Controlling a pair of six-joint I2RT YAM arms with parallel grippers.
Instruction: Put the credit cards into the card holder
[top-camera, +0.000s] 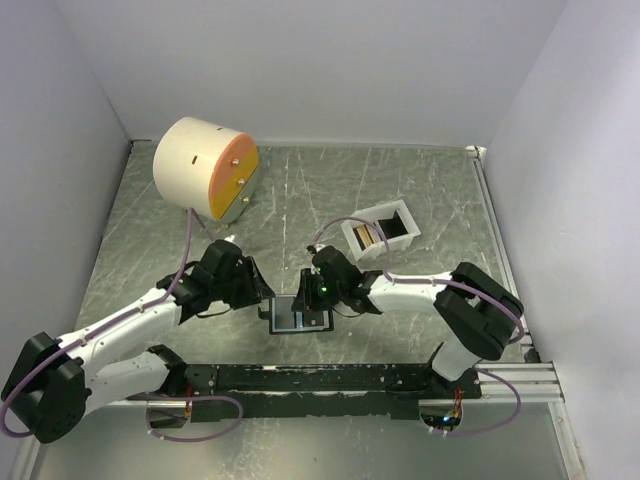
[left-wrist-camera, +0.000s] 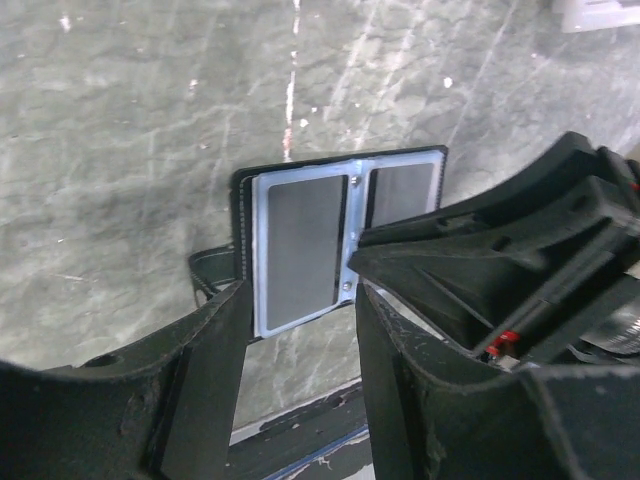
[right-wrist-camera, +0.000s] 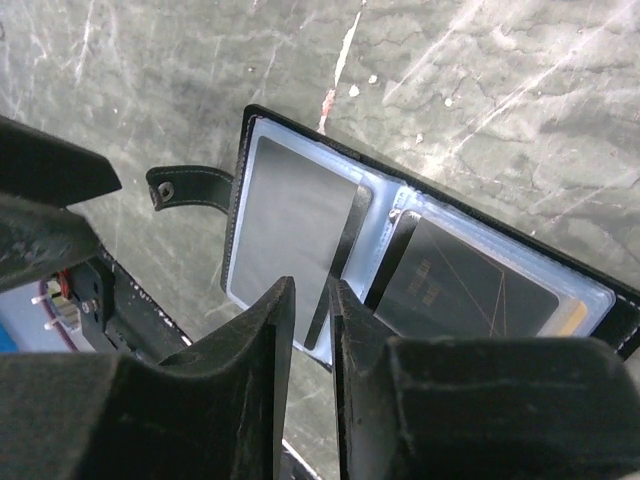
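Observation:
The black card holder (top-camera: 271, 318) lies spread open on the table, its strap (right-wrist-camera: 195, 187) sticking out to the left. Its left clear pocket (right-wrist-camera: 290, 225) shows a grey face; a dark card (right-wrist-camera: 455, 285) sits in the right pocket. My left gripper is open above the left pocket, with nothing between its fingers. Over the holder's middle, my right gripper stands open by a narrow gap, through which the left pocket shows. In the top view the right gripper (top-camera: 301, 292) partly covers the holder.
A white box (top-camera: 352, 238) with cards in one part and a dark compartment stands at the back right. A cream drum-shaped cabinet (top-camera: 190, 165) with coloured drawers is at the back left. Bare table surrounds the holder's far side. Both arms' grippers are close together.

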